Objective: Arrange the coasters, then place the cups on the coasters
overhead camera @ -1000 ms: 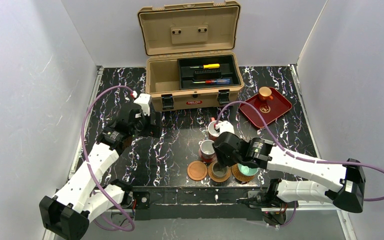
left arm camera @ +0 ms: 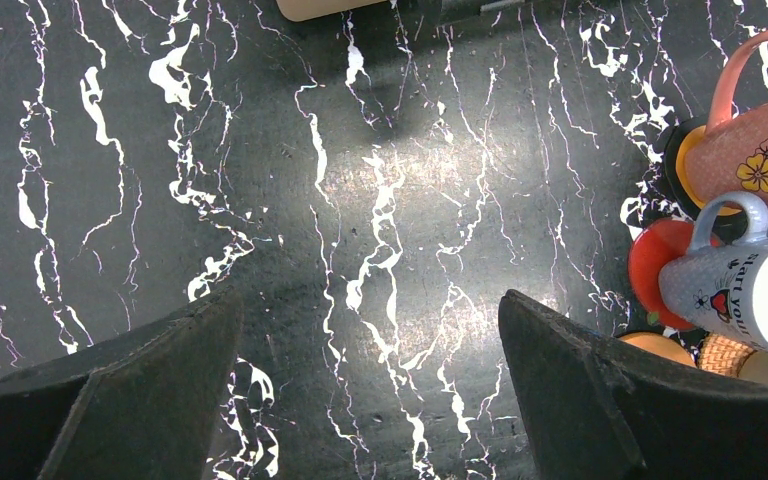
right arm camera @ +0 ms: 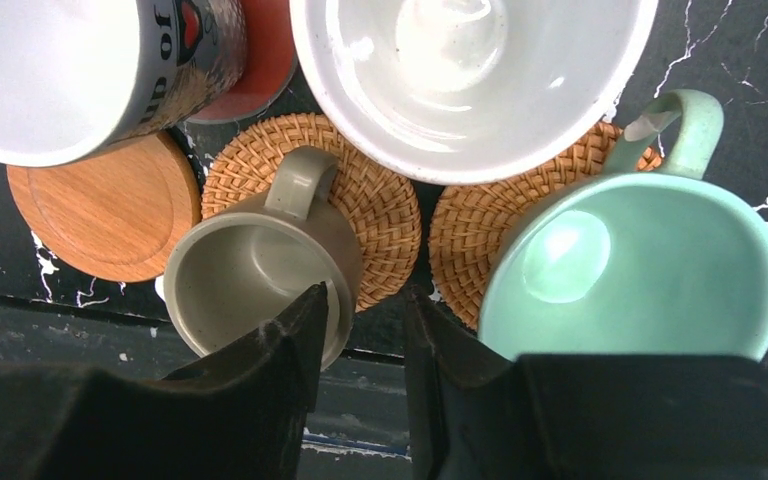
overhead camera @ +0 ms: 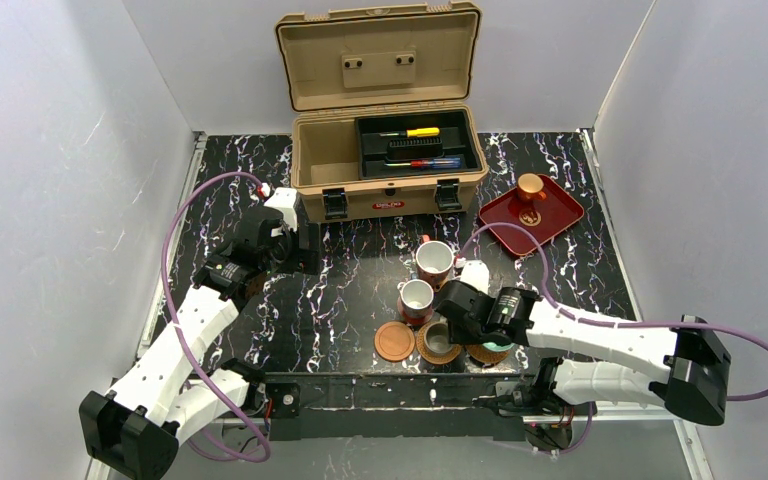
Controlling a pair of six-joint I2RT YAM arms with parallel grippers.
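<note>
My right gripper is low over the front row, its narrowly parted fingertips between a grey-brown cup point(right arm camera: 210, 270) on a woven coaster point(right arm camera: 370, 230) and a mint cup point(right arm camera: 630, 280) on another. The left fingertip overlaps the grey cup's rim; whether it touches I cannot tell. A plain wooden coaster point(right arm camera: 100, 200) lies left of the grey cup. Three white-lined cups stand behind, two bluish, one pink point(left arm camera: 745, 165). My left gripper stands open over bare marble at the left, nothing between its fingers.
An open tan toolbox point(overhead camera: 325, 155) sits at the back. A red tray point(overhead camera: 510, 225) with an orange cup point(overhead camera: 529, 187) is at the back right. The middle left of the table is clear; the table's front edge runs just before the coasters.
My right gripper has moved right and toward the front, now covering more of the mint cup in the top view. The left arm has not moved.
</note>
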